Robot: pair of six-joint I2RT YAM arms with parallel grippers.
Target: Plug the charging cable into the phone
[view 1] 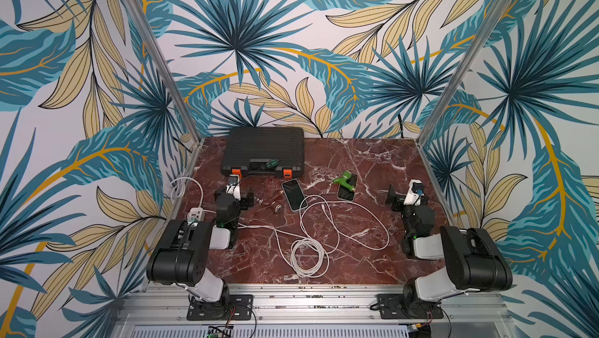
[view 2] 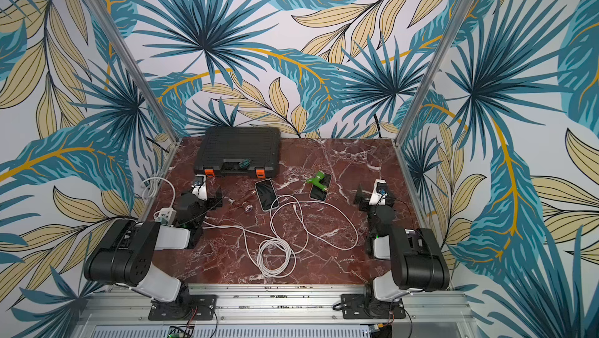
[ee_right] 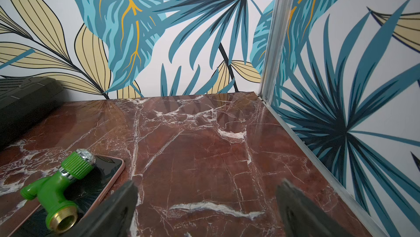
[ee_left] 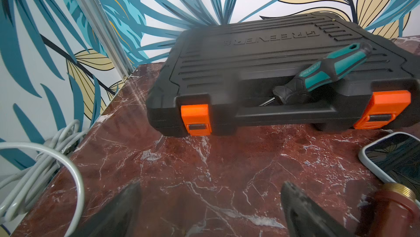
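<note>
A phone with a pale rim [view 1: 293, 194] [ee_left: 390, 154] lies at the middle of the table. A second phone [view 2: 322, 193] [ee_right: 102, 175] lies to its right, under a green tap fitting [ee_right: 61, 189]. The white cable [view 1: 305, 257] is coiled and looped across the front middle; I cannot make out its plug. My left gripper [view 1: 240, 199] is low at the left, left of the first phone, open and empty. My right gripper [view 1: 396, 197] is low at the right, open and empty.
A black case [view 1: 262, 147] with a screwdriver [ee_left: 328, 68] in its handle recess sits at the back left. A dark red tap fitting with a brass-coloured end lies left of the first phone. A power strip [view 2: 164, 214] is at the left edge. The back right table [ee_right: 196, 140] is clear.
</note>
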